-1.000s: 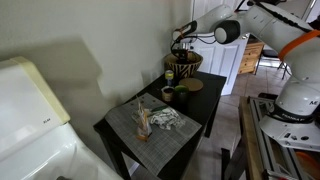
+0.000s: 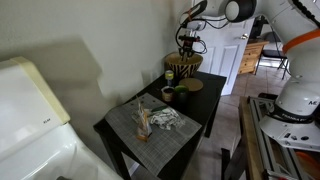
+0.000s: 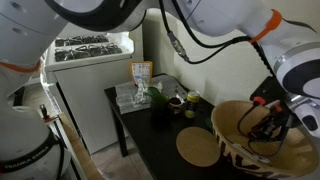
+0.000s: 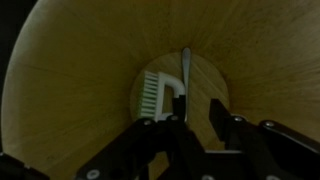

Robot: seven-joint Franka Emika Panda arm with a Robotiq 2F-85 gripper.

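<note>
Over the large tan basket [image 2: 181, 68] at the far end of the dark table, my gripper [image 2: 185, 50] points downward. In the second exterior view the gripper is dark and hard to make out against the inside of the basket [image 3: 232, 120]. Looking down in the wrist view, a white brush [image 4: 150, 96] with a curved handle lies on the round basket floor, beside a thin pale utensil [image 4: 186, 67]. The dark fingers [image 4: 180, 108] of the gripper stand apart, with nothing visible held between them.
A round tan mat [image 3: 198, 146] lies in front of the basket. A yellow-topped jar [image 2: 169, 77], a dark pot [image 2: 180, 92] and a grey mat [image 2: 150, 130] with a crumpled clear item [image 2: 172, 119] share the table. The wall runs close behind.
My gripper has risen from lower in the basket, and the arm above it has lifted. Things on the table have stayed put.
</note>
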